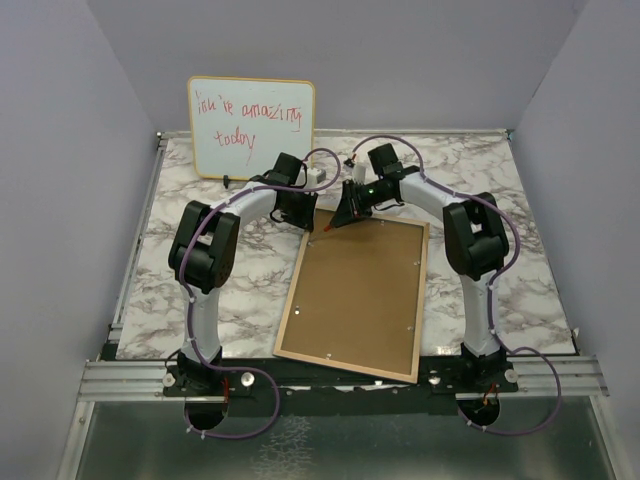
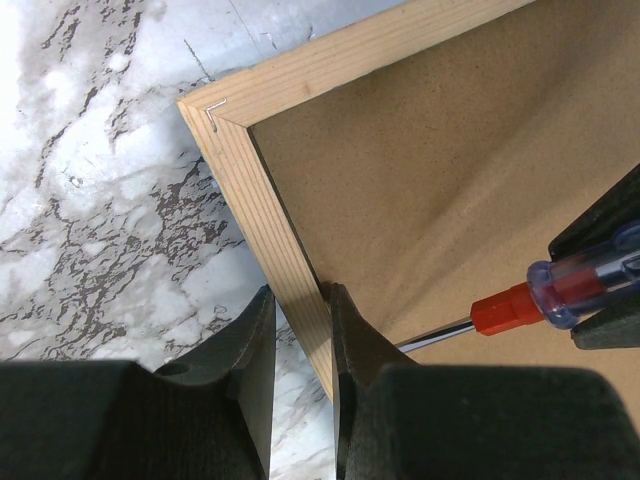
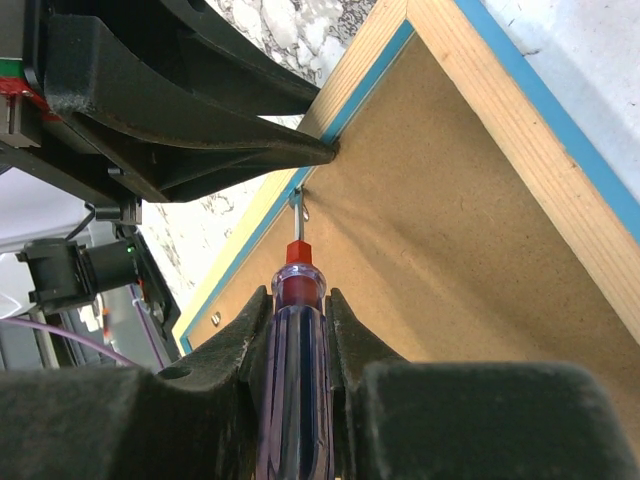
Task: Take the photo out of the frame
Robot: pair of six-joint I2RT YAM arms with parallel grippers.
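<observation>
The photo frame (image 1: 288,303) lies face down on the marble table, its brown backboard (image 1: 355,290) seated inside the wooden border. My left gripper is shut on the frame's left side bar, near the far left corner. A screwdriver (image 3: 297,290) with a red and clear handle is held in my right gripper, which is shut around the handle. The tip of its shaft touches a small metal clip (image 3: 303,206) at the backboard's edge, right beside the left gripper's fingers (image 3: 235,150). No photo is visible.
A whiteboard (image 1: 252,128) with red writing stands at the back left. More small clips sit along the backboard's edges, such as one clip (image 1: 297,309) on the left side. Marble table (image 1: 250,300) is clear left of the frame.
</observation>
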